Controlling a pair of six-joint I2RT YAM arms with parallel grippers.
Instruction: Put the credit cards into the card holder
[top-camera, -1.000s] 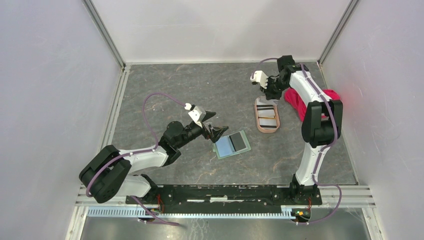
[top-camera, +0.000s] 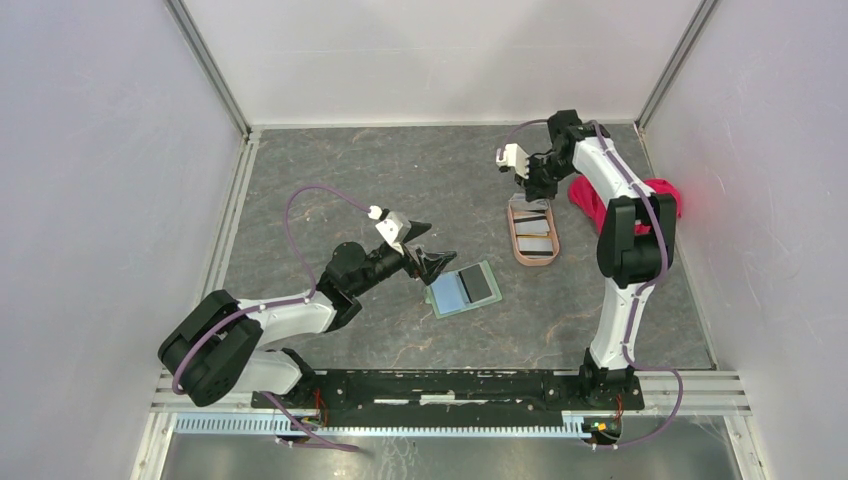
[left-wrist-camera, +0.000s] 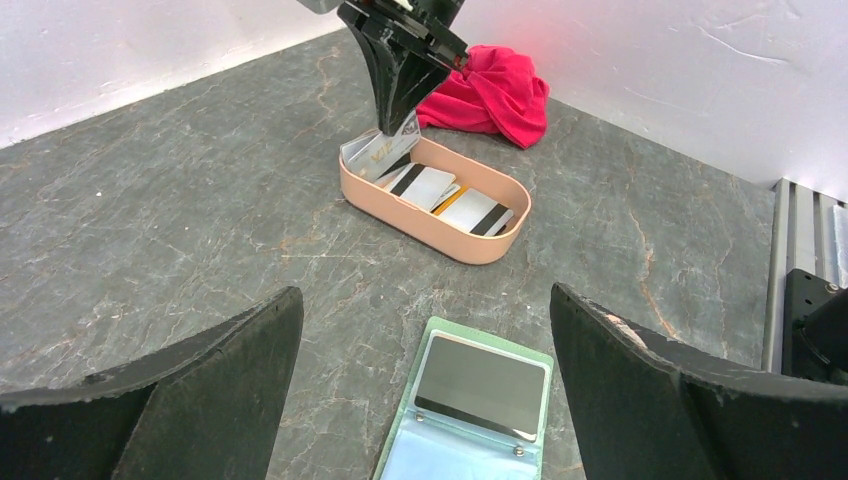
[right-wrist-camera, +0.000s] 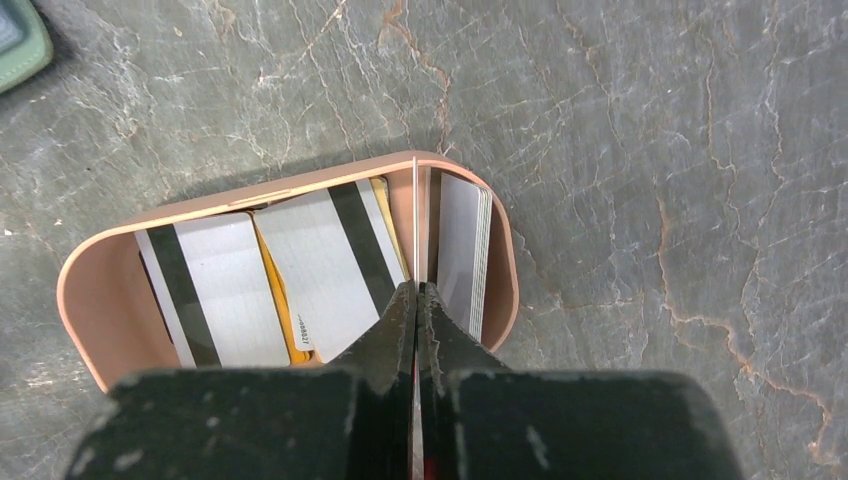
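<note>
A pink oval tray (top-camera: 556, 252) holds several pale cards with dark stripes. Over its far end my right gripper is shut on a thin credit card (right-wrist-camera: 416, 215), which stands edge-on between the fingertips and reaches to the tray's rim. Other cards, such as a striped one (right-wrist-camera: 325, 250), lie loosely inside. Nearer the front rests the open card holder (top-camera: 465, 289), green-edged, with one light blue half and one half with a dark pocket. My left gripper hangs open above and left of the holder, nothing between its fingers.
A crumpled red cloth (top-camera: 590, 200) lies right of the tray, beneath the right arm. Much of the grey table (top-camera: 350, 170) at the left and back is bare.
My right gripper has shifted slightly left over the far end of the tray. The left arm, the tray and the holder look unmoved.
</note>
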